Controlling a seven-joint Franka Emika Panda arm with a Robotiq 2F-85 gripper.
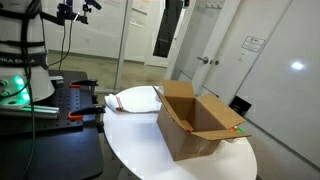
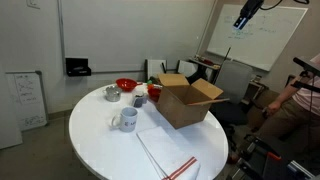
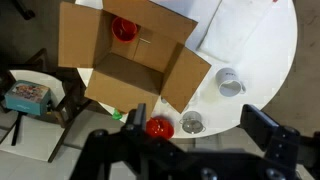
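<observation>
An open cardboard box stands on the round white table with its flaps spread. Inside it, near one corner, is a red round container. Seen from high above in the wrist view, my gripper is open, its dark fingers wide apart with nothing held between them. A white mug stands apart from the box. Nearer the gripper's side of the view are a red bowl and a shiny metallic vessel.
A white cloth with red stripes lies flat on the table. Chairs stand behind the box. A small box with printed sides rests on a seat off the table. Bare tabletop surrounds the mug.
</observation>
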